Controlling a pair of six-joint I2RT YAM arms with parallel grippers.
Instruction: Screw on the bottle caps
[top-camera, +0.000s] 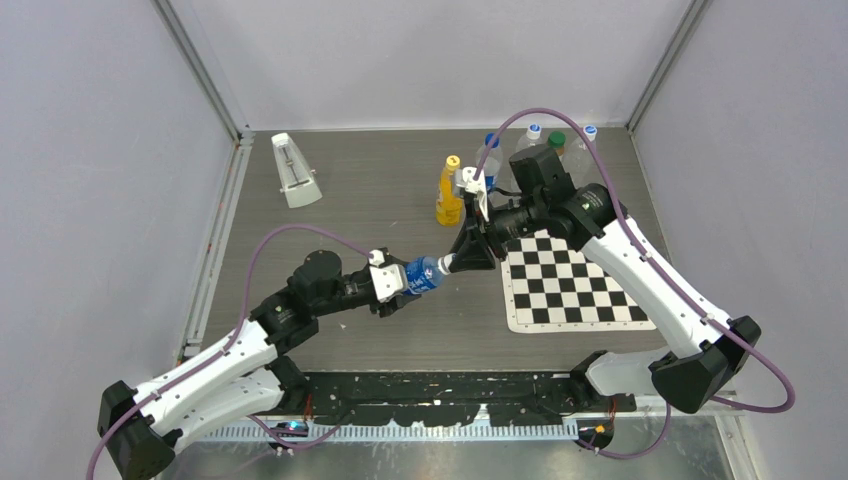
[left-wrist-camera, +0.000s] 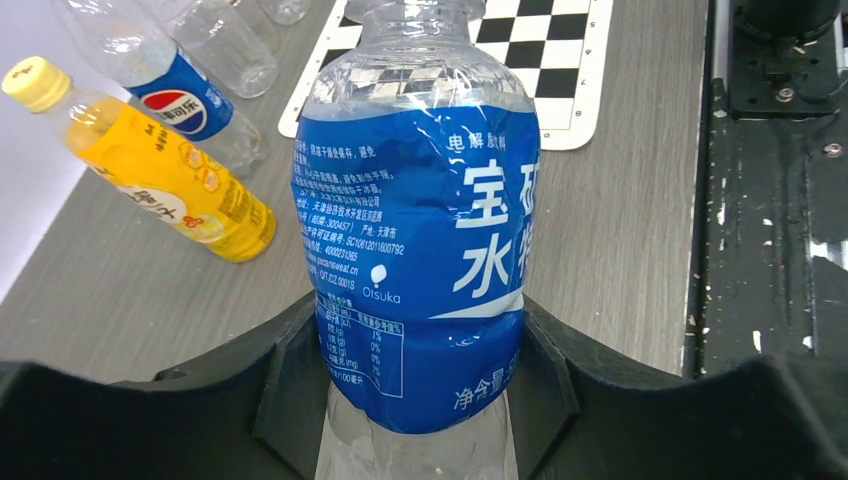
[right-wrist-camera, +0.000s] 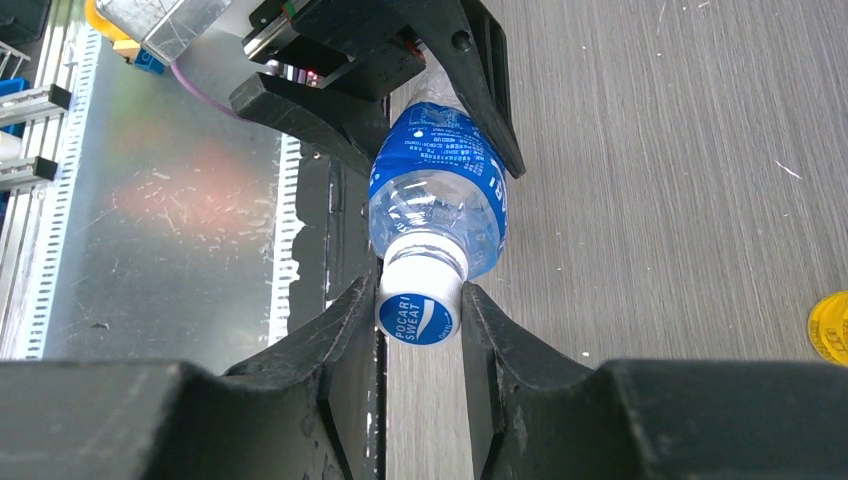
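Observation:
A blue-labelled clear bottle (top-camera: 425, 274) is held tilted over the middle of the table by my left gripper, shut on its body; in the left wrist view the label (left-wrist-camera: 415, 230) faces me. My right gripper is shut on a white cap with a blue printed top (right-wrist-camera: 414, 318), which sits at the bottle's mouth; whether it is threaded on, I cannot tell. In the top view the right fingers come in from the upper right.
A yellow bottle (top-camera: 449, 195) stands near the back middle, and several other capped bottles (top-camera: 530, 140) stand at the back right. A checkered board (top-camera: 575, 300) lies to the right, a white metronome-like object (top-camera: 296, 170) at the back left. The middle left table is clear.

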